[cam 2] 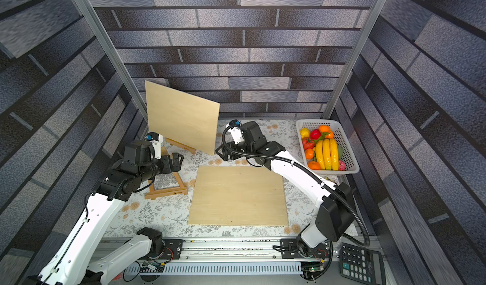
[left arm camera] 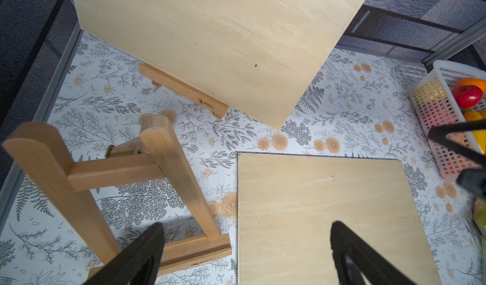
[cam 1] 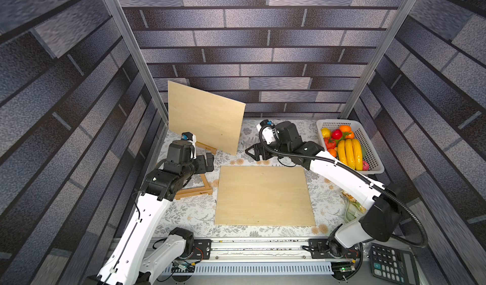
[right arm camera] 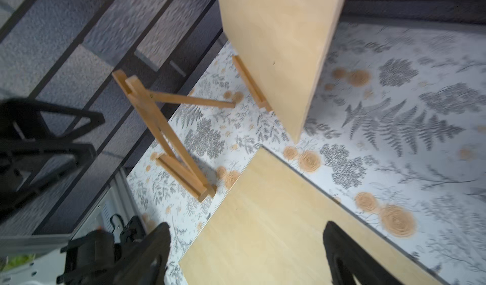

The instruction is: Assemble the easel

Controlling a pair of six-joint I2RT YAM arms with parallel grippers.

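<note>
A small wooden easel stands at the left, its front rail and rear leg visible in the right wrist view. A large plywood panel (cam 1: 205, 113) leans upright behind it on a second wooden piece (left arm camera: 179, 85). A flat board (cam 1: 263, 196) lies in the middle. My left gripper (cam 1: 205, 162) is open above the easel, with nothing between its fingers. My right gripper (cam 1: 257, 151) is open above the back edge of the flat board, right of the easel, also empty.
A white basket of fruit (cam 2: 351, 148) sits at the back right. A calculator (cam 2: 362, 262) lies at the front right. The floral table surface is clear between panel and basket.
</note>
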